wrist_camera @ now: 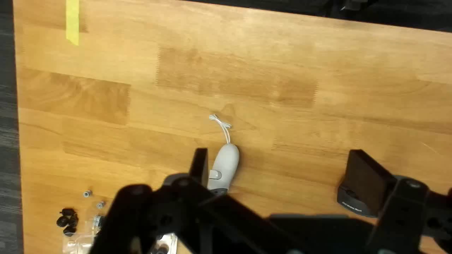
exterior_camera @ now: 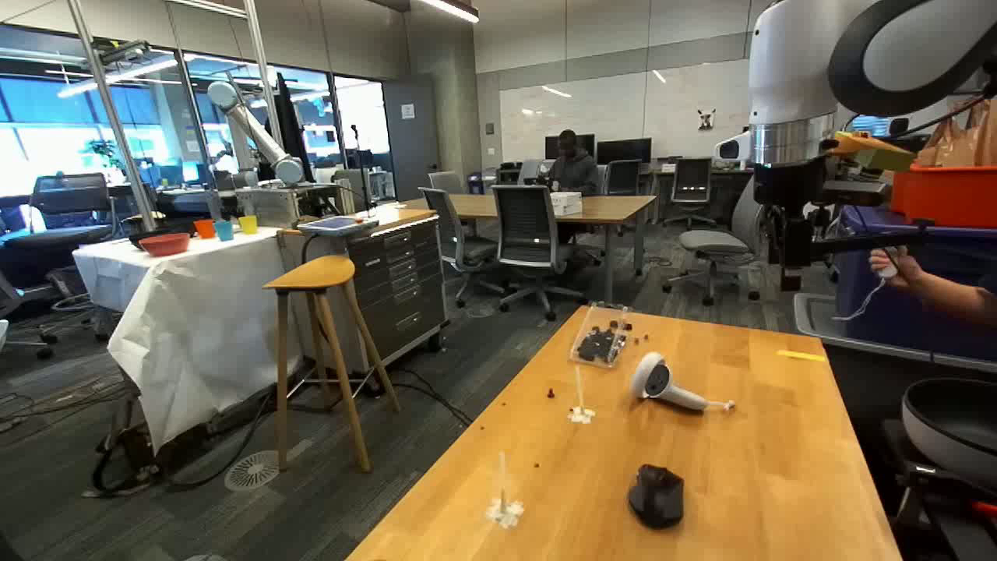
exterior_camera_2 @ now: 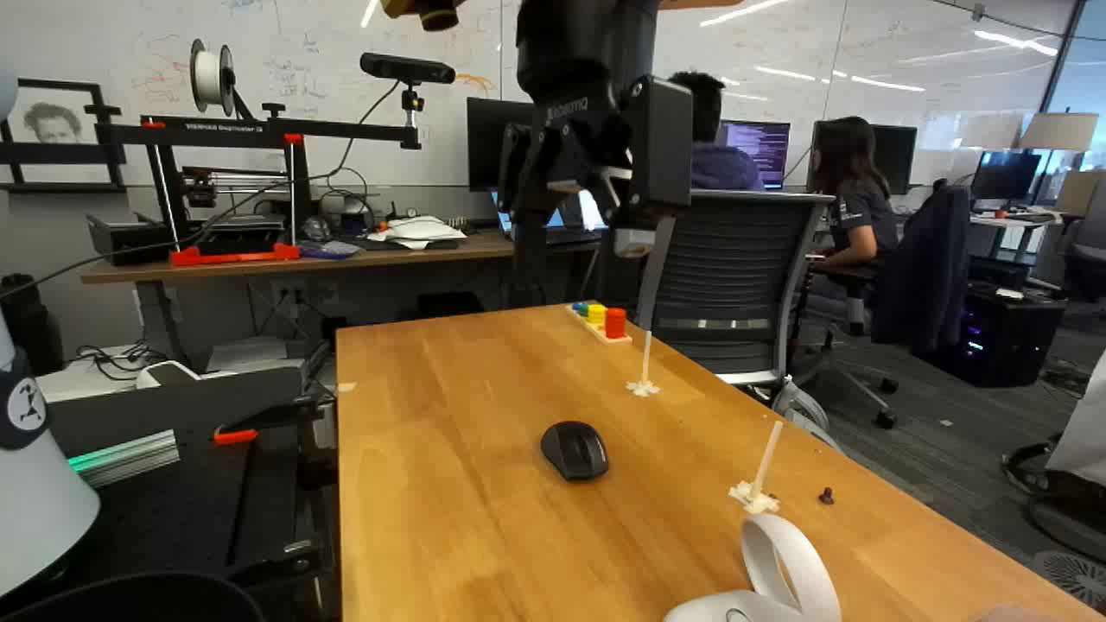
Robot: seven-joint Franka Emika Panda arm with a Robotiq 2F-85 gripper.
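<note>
My gripper hangs high above the wooden table with its fingers wide apart and nothing between them; in exterior view 2 the gripper [exterior_camera_2: 586, 244] shows above the table's far end. A black computer mouse [exterior_camera: 656, 496] rests on the bare tabletop; the wrist view has part of the mouse [wrist_camera: 355, 202] behind the right finger. A white VR controller [exterior_camera: 665, 385] with a ring and wrist strap lies on the table. Its handle [wrist_camera: 225, 165] shows beside the left finger, the ring hidden by the gripper. The mouse [exterior_camera_2: 575, 450] appears whole in exterior view 2.
Two thin upright sticks on white bases, one nearer [exterior_camera: 505, 509] and one farther [exterior_camera: 581, 413], stand on the table. A clear box of black parts [exterior_camera: 600, 342] sits by the far edge, small loose bits around it. A toy with coloured blocks [exterior_camera_2: 602, 320] stands at an edge.
</note>
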